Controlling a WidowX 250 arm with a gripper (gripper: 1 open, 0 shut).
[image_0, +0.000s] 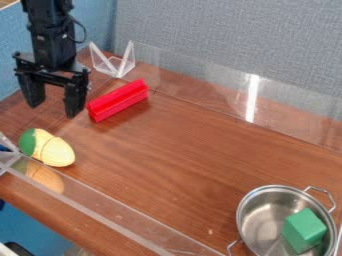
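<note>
My black gripper (51, 94) hangs open at the upper left, above the wooden table, with nothing between its fingers. Below it, near the table's left edge, lies a yellow oval object (54, 150) with a green end. A long red block (118, 100) lies just to the right of the gripper. At the lower right a metal pot (257, 215) with two handles holds a green block (303, 231).
A clear angular object (115, 62) stands behind the red block. Clear barriers run along the table's back and front. The middle of the wooden table (201, 150) is clear.
</note>
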